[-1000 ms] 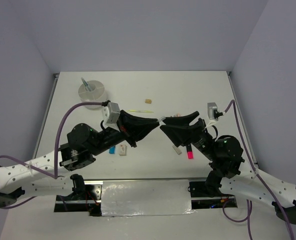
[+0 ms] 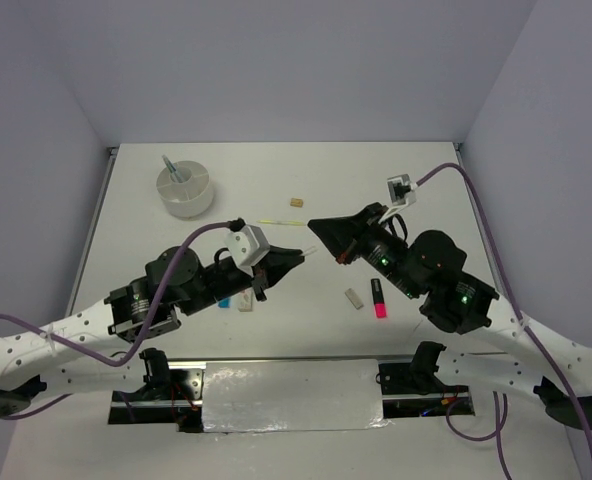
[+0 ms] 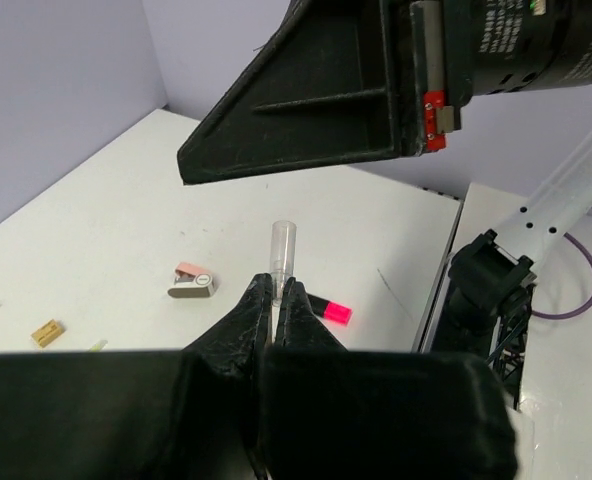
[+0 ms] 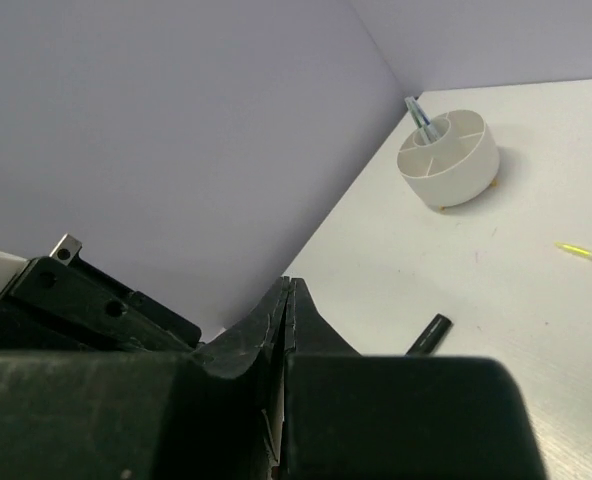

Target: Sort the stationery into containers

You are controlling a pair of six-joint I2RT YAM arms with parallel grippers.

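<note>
My left gripper is shut on a clear slim tube, pointing right over the table's middle. My right gripper is shut with nothing showing between its fingertips, just above and right of the tube. The white divided holder at back left holds a few pens. On the table lie a yellow pen, a small tan block, a black-and-pink marker, a pale grey strip, a blue item and a pink-and-silver item.
The white table is clear at the back right and along much of the back edge. Walls enclose it at the back and sides. Both arms occupy the front of the table.
My right gripper has moved toward the back and slightly left, away from the tube tip, and is now shut. My left gripper has tilted and shifted slightly left and down, the tube still in it.
</note>
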